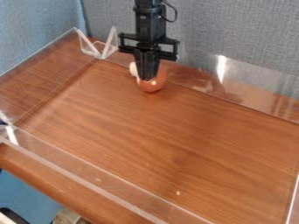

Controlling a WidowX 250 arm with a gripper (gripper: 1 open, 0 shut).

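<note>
My black gripper (147, 72) hangs at the back middle of the wooden tray, shut, its fingertips low over an orange round object (152, 84) that sits near the back wall. A small pale cream object (133, 69) shows just left of the fingers, partly hidden behind them. Whether the fingertips touch the orange object I cannot tell.
Clear plastic walls edge the wooden floor (163, 149), which is bare across the middle and front. A white angular frame (98, 49) stands at the back left corner. Grey padded walls rise behind.
</note>
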